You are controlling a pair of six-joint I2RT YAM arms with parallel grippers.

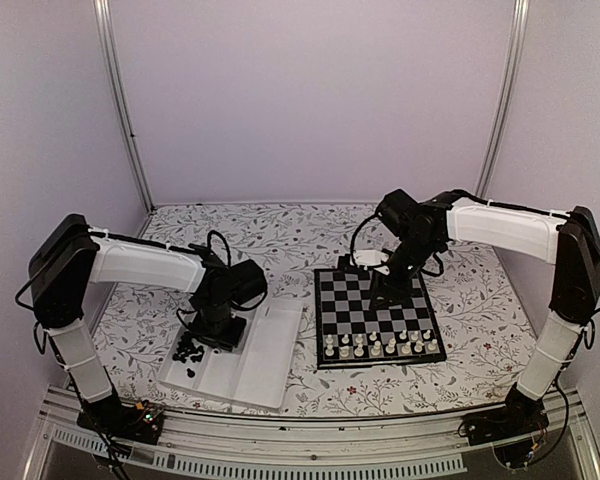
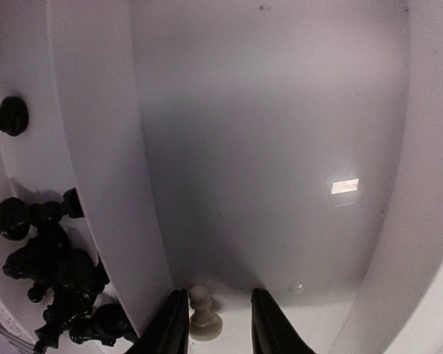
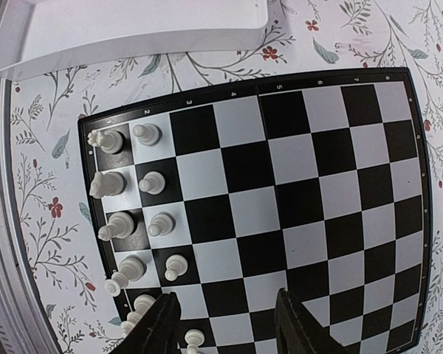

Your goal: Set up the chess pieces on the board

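Observation:
In the left wrist view a white pawn (image 2: 204, 317) lies in the tray's middle compartment, against the left finger of my left gripper. A gap shows between the pawn and the other finger, so a firm grip on it cannot be made out. Over the chessboard (image 3: 251, 158), my right gripper stands open and empty. White pieces, such as a rook (image 3: 107, 140) and a pawn (image 3: 146, 133), stand in two rows along one edge of the board. Dark pieces (image 2: 66, 273) lie heaped in the tray's left compartment.
The white tray (image 1: 270, 355) sits left of the board, its right compartment empty. A divider wall (image 2: 107, 162) rises close beside my left gripper's left finger. Beyond the two white rows, the visible squares are bare.

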